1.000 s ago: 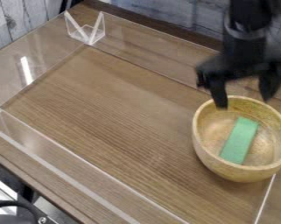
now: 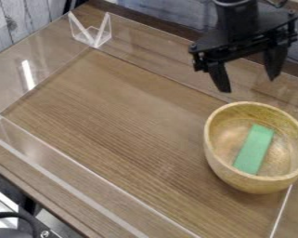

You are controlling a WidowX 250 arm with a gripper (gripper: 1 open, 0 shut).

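A black robot gripper (image 2: 244, 70) hangs from the top right, its fingers spread open with nothing between them. Below it, at the right, a round tan wooden bowl (image 2: 219, 152) sits on the wooden table, holding a green rectangular block (image 2: 252, 150). The gripper is above and behind the bowl, apart from it.
A clear V-shaped plastic piece (image 2: 92, 33) stands at the back left. Black cable or hardware (image 2: 21, 223) shows at the bottom left corner. The middle and left of the table (image 2: 101, 130) are bare.
The gripper has risen away from the bowl toward the back over the last second, shifting slightly left. The bowl and green block look unmoved.
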